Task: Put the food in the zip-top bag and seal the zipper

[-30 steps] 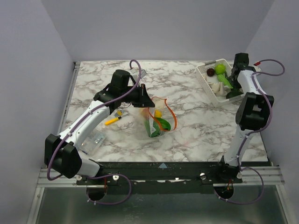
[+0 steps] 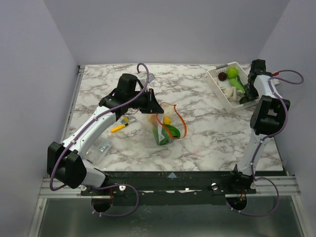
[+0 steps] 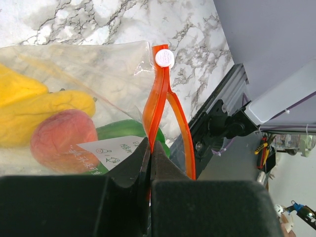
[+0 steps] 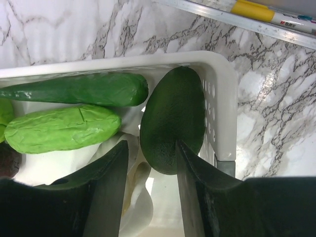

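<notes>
A clear zip top bag (image 3: 113, 59) with an orange zipper (image 3: 159, 98) stands with its mouth spread at mid-table. Inside lie yellow food (image 3: 49, 108), a peach (image 3: 64, 140) and something green (image 3: 118, 129). My left gripper is shut at the bag's edge, apparently with the orange zipper strip between the fingertips. Over the white basket (image 4: 224, 98), my right gripper is part open, its fingers (image 4: 186, 168) pointing at a dark green avocado-like food (image 4: 175, 113) in the basket's corner. Nothing shows held there.
Also in the basket are a cucumber (image 4: 74, 90), a bright green vegetable (image 4: 64, 127) and pale pieces (image 4: 138, 197). A yellow-handled tool (image 2: 119, 127) and a clear box (image 2: 98, 149) lie at left. The table between bag and basket is clear.
My right gripper has shifted slightly toward the right and lower in the top view, over the basket. The left arm and the bag have stayed still.
</notes>
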